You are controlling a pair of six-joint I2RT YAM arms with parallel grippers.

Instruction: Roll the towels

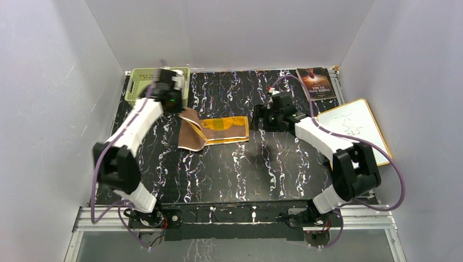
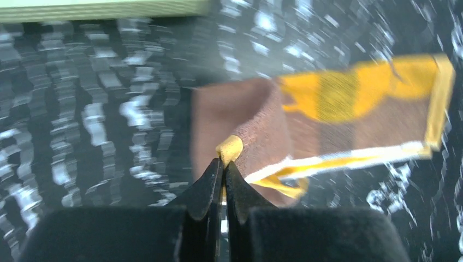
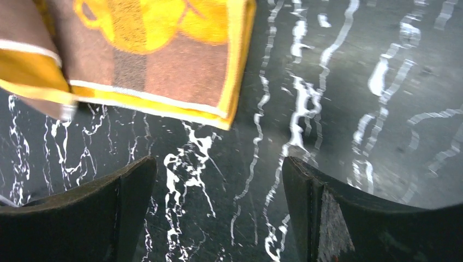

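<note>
A brown and yellow towel (image 1: 229, 131) lies flattened in a strip on the dark marbled table. Its left part is folded over, and a brown flap (image 2: 267, 134) rises from it. My left gripper is shut on the yellow corner of that flap, above the towel's left end. In the top view the left gripper (image 1: 179, 108) is blurred and close to the basket's front. My right gripper stands open and empty to the right of the towel. One of its fingers (image 3: 311, 196) points toward the towel's right end.
A green basket (image 1: 136, 73) stands at the back left, partly behind the left arm. At the right are a book (image 1: 316, 83) and a whiteboard (image 1: 355, 131). The table's front half is clear between the arms.
</note>
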